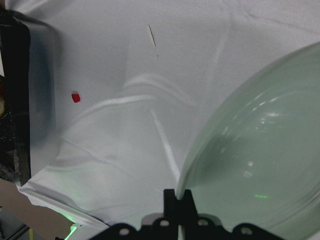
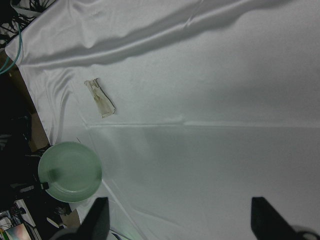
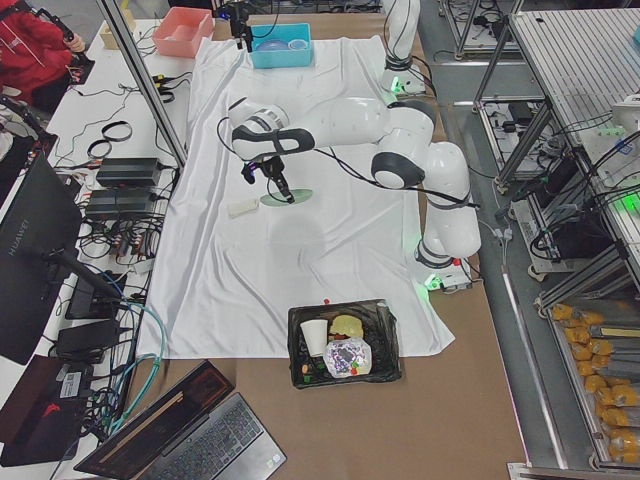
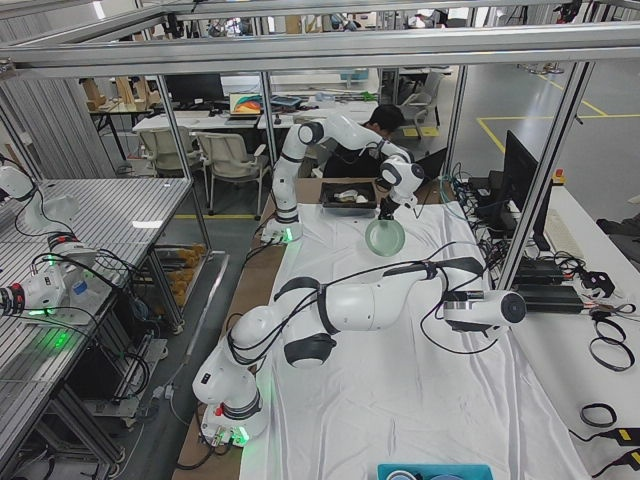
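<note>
A pale green plate [image 3: 272,200] [image 4: 385,237] [image 1: 260,155] [image 2: 70,171] is held up over the white cloth, its rim between the fingers of my left gripper, which is shut on it. My right gripper is open, high over the cloth with nothing between its fingers in the right wrist view. A crumpled pale wrapper or tissue [image 3: 241,207] [image 2: 100,97] lies on the cloth near the plate.
A black lined bin [image 3: 308,372] with a cup, food and litter stands at one end of the cloth, a small red bit [image 1: 75,97] beside it. A blue tub [image 3: 280,58] sits at the other end. Much cloth between is clear.
</note>
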